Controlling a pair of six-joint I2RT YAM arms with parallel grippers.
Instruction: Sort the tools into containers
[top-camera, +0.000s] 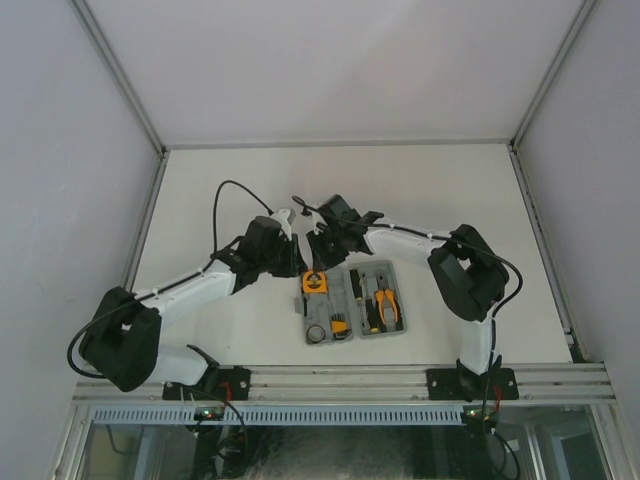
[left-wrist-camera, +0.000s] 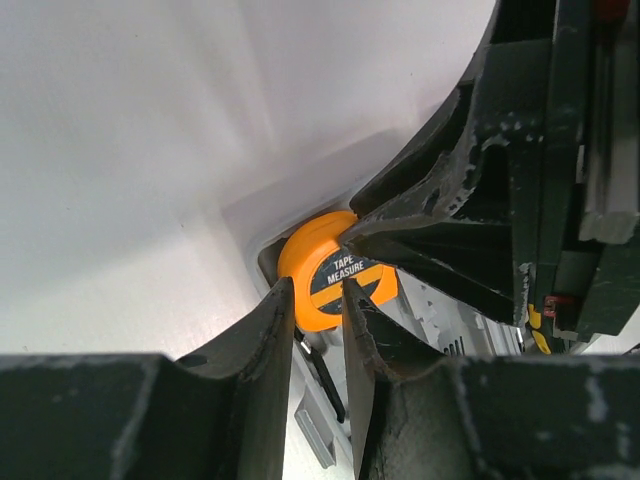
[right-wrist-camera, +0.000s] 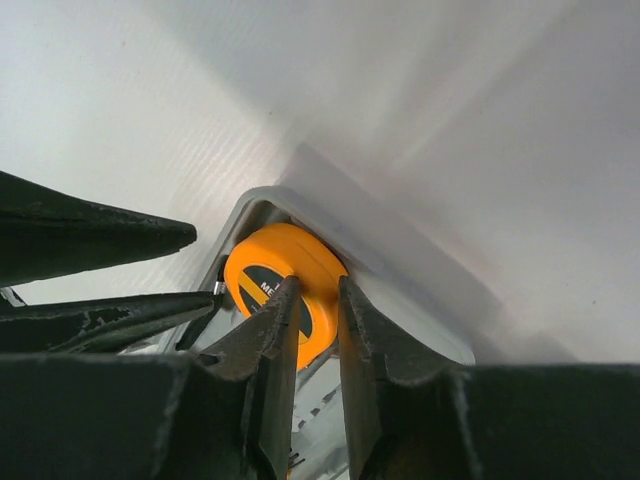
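The orange tape measure (top-camera: 314, 281) sits in the upper left compartment of the grey tool case (top-camera: 343, 333), its label facing up. My right gripper has its fingertips at the tape measure's upper edge, part open with a small gap; whether they touch it cannot be told. To the tape's left, my left gripper stands open, the gap between its fingers narrow and nothing held there. In the right wrist view the left gripper's dark fingers (right-wrist-camera: 110, 240) reach in from the left.
The case's right half holds orange-handled pliers (top-camera: 387, 305) and dark screwdrivers. In the left half, a roll of tape (top-camera: 316, 333) and an orange hex key set (top-camera: 340, 326) lie below. The two grippers stand close together; table around the case is clear.
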